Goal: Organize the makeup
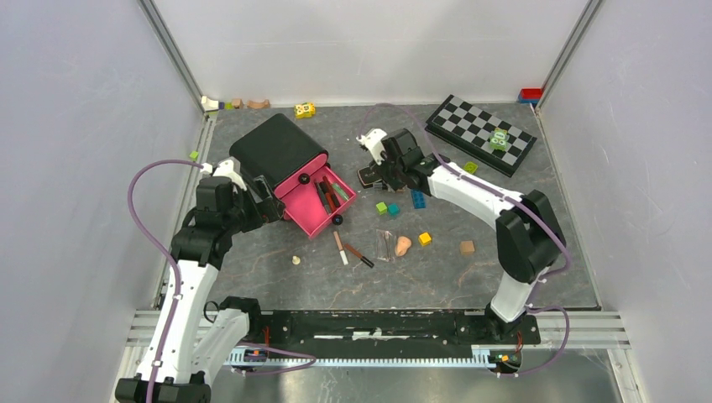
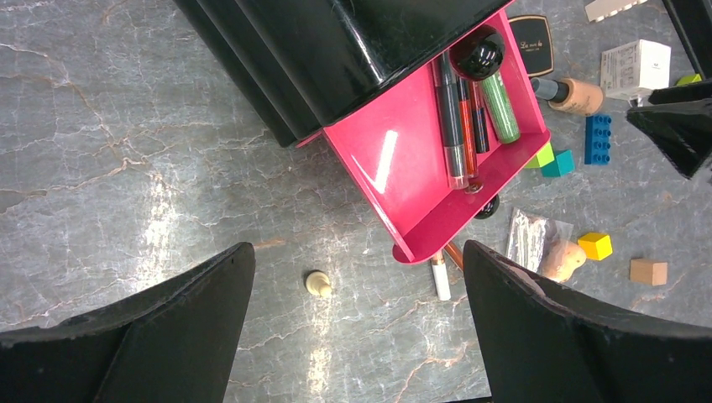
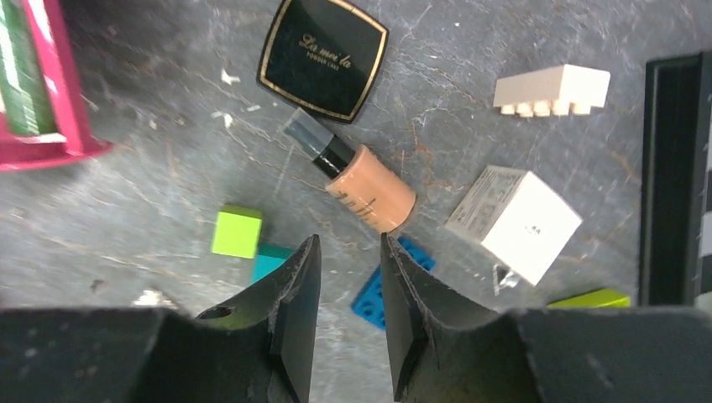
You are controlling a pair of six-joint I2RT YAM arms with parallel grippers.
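A black case (image 1: 274, 147) has its pink drawer (image 2: 390, 159) out, with several pens (image 2: 449, 126) in it. My left gripper hangs open over the drawer's near side. My right gripper points down, part open and empty, just short of a peach bottle with clear cap (image 3: 375, 189). A black compact (image 3: 323, 59) lies behind the bottle. On the floor near the drawer lie a white pencil (image 1: 342, 252), a brown pencil (image 1: 361, 256) and a small beige item (image 2: 319, 283).
A white box (image 3: 529, 222), blue brick (image 3: 372, 298), green cube (image 3: 235, 232) and teal cube (image 2: 558, 165) surround the right gripper. A chessboard (image 1: 470, 126) fills the back right. The front left floor is mostly clear.
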